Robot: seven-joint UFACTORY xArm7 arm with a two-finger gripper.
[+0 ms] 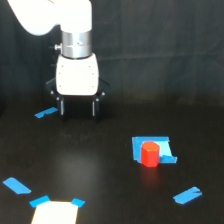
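Note:
A red cylinder [150, 154] stands upright on the dark table, right of centre, in front of or on a pale square [166, 148] edged with blue tape. My gripper [79, 105] hangs at the upper left, over the table's far part and well apart from the cylinder. Its two fingers [61, 104] are spread wide, and nothing shows between them.
At the bottom left lies a pale yellowish block or patch [55, 213] with blue tape at its corners. Blue tape strips mark the table at the left [16, 186], the right [187, 196] and the back left [46, 112]. The middle is clear.

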